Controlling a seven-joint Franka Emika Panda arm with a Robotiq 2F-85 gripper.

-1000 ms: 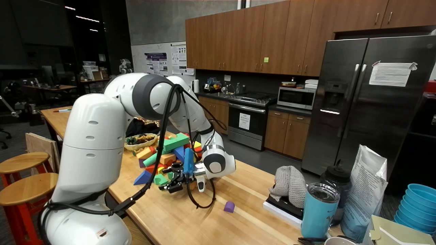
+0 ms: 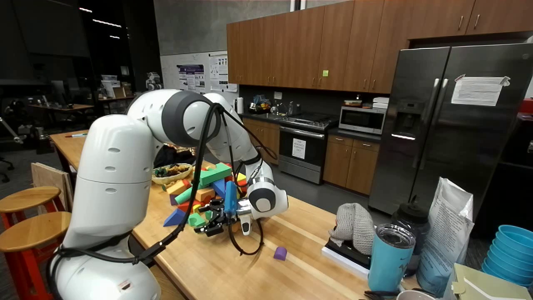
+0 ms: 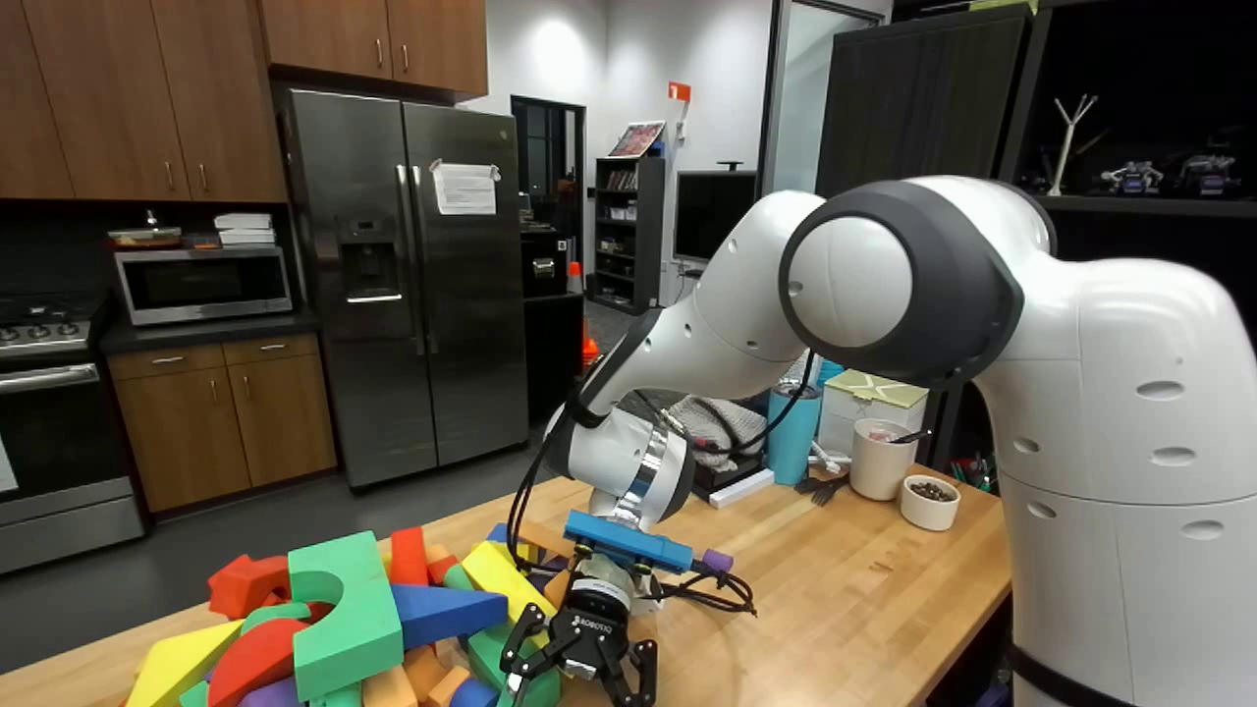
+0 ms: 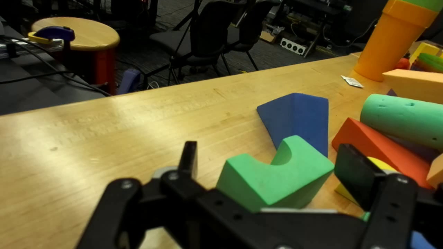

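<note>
In the wrist view my gripper stands open, its two black fingers wide apart. Beyond and between them a green block (image 4: 280,178) with a curved notch lies on the wooden table; whether the fingers touch it I cannot tell, and the gripper body hides its near bottom edge. Just behind it sits a blue wedge block (image 4: 297,118). Seen from exterior view 2, the gripper (image 3: 577,683) hangs low at the right side of the block pile, fingers spread. A small purple block (image 2: 280,253) rests alone on the table in exterior view 1.
Several coloured blocks are heaped beside the gripper, among them a large green arch (image 3: 348,630) and a red wedge (image 4: 382,151). A wicker basket (image 2: 172,175) stands behind the heap. A blue tumbler (image 2: 391,257) and a grey cloth (image 2: 353,227) occupy the far end. Bare table lies between.
</note>
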